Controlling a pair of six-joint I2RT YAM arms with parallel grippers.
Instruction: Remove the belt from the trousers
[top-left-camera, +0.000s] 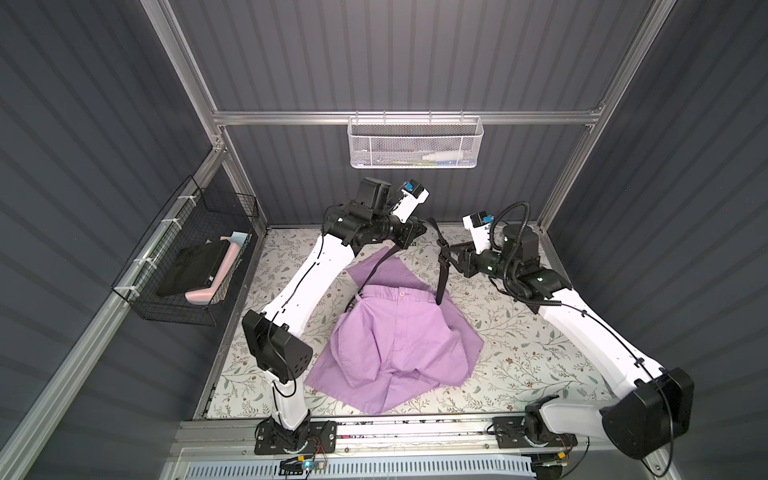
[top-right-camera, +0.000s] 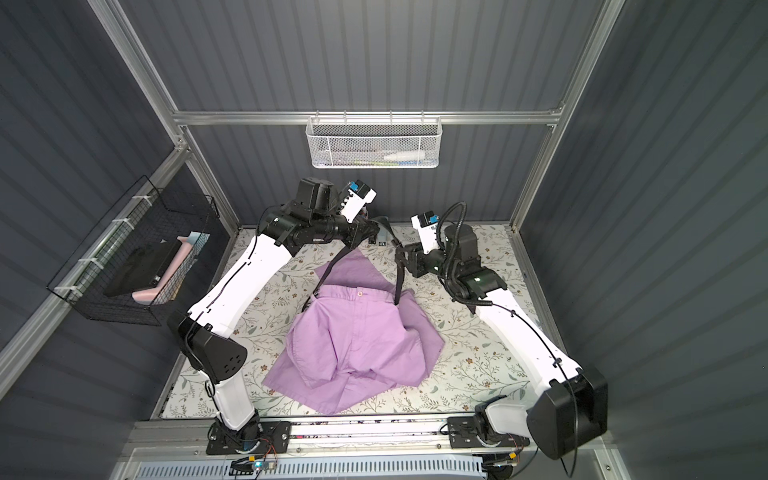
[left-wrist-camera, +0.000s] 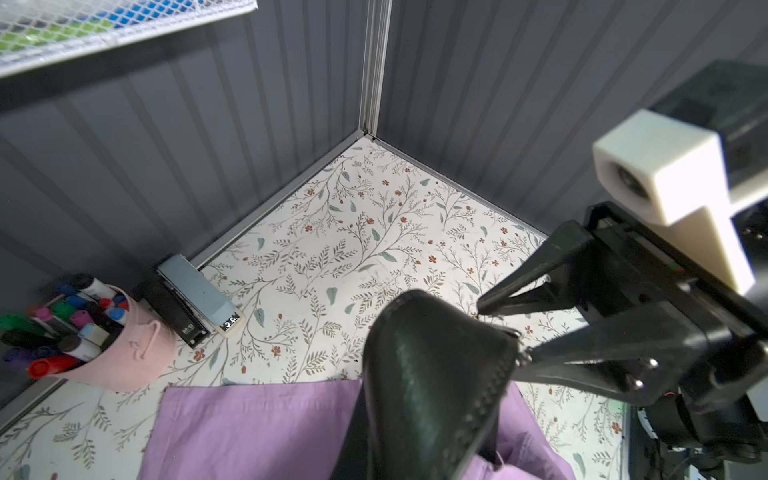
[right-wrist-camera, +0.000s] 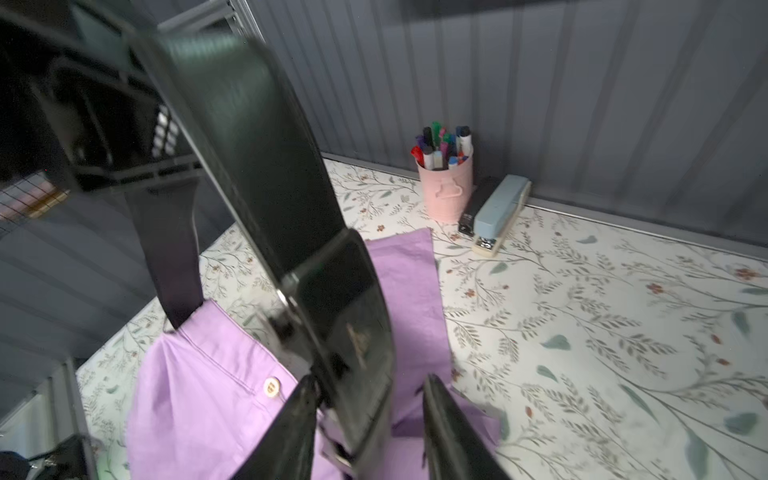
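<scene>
Lilac trousers (top-left-camera: 396, 336) lie on the table, waistband toward the back. The black belt (top-left-camera: 443, 280) rises from both sides of the waistband. Its raised part bends over at my left gripper (top-left-camera: 419, 232), which is shut on it; in the left wrist view the folded belt (left-wrist-camera: 436, 384) hides those fingertips. My right gripper is part open, a finger (right-wrist-camera: 457, 436) on one side of the belt's keeper and buckle area (right-wrist-camera: 344, 320) and the other finger opposite. Whether either finger touches the belt cannot be told. The left wrist view shows the right gripper beside the belt.
A pink pen cup (right-wrist-camera: 446, 192) and a stapler (right-wrist-camera: 500, 212) stand by the back wall. A white mesh basket (top-left-camera: 416, 144) hangs above them, and a black wire basket (top-left-camera: 192, 264) is on the left wall. Table on the right is clear.
</scene>
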